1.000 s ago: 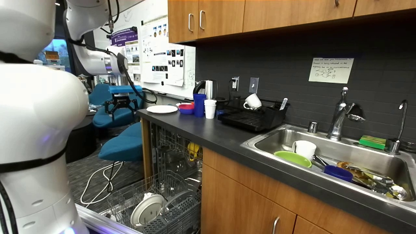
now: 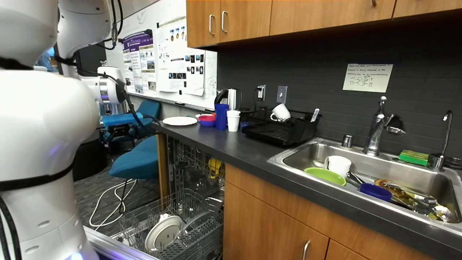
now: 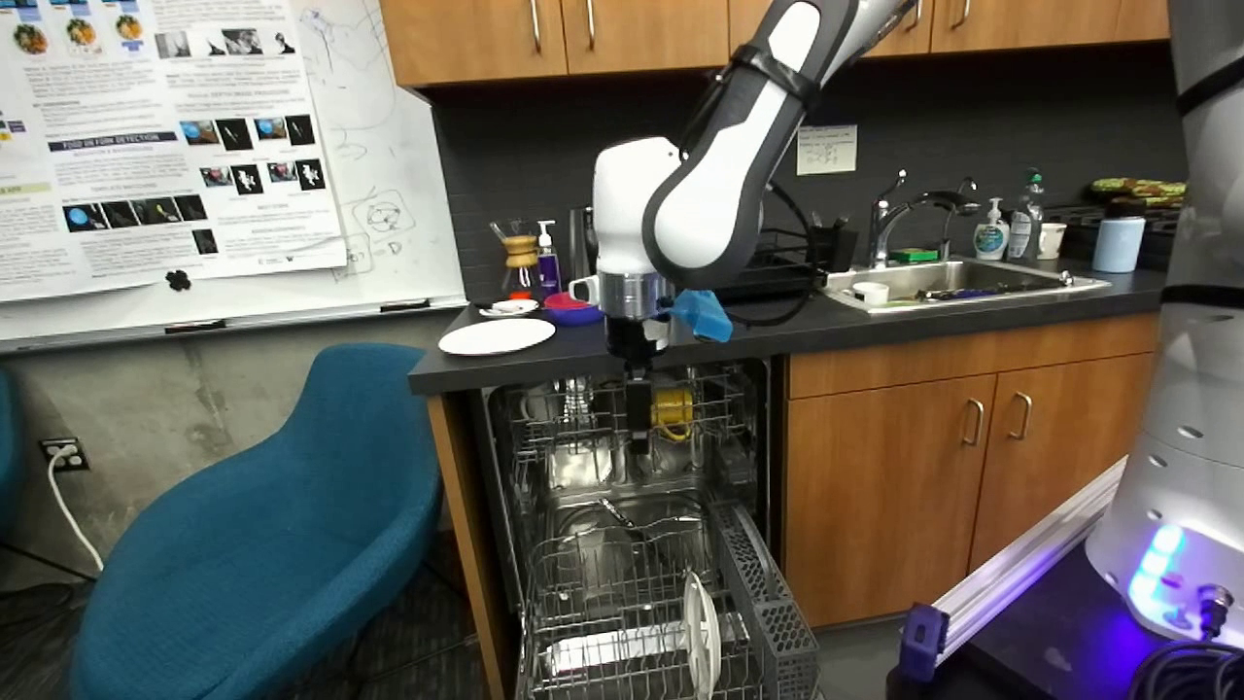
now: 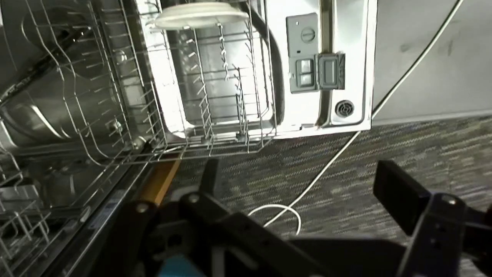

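My gripper is open, its two black fingers far apart, and carpet, a white cord and the open dishwasher with a white plate in its rack are visible beyond them in the wrist view. In exterior view 1 the gripper hangs in the air left of the counter's end, partly blurred. Below it the dishwasher stands open, with its lower rack [image 3: 606, 583] pulled out. A white plate [image 2: 164, 234] stands on edge in that rack, beside the grey cutlery basket [image 3: 764, 601]. On the counter's left end lies another white plate [image 2: 179, 121], flat and apart from the gripper.
Bowls [image 2: 206, 120], a blue cup [image 2: 221, 117] and white cups [image 2: 232, 121] stand near the counter plate. A black dish rack [image 2: 277, 130] sits farther right. The sink [image 2: 299, 156] holds several dishes. Blue chairs [image 3: 268, 525] stand left of the dishwasher.
In exterior view 1 the arm and gripper have moved left and a little lower, away from the counter's end. The dishes and rack look unchanged.
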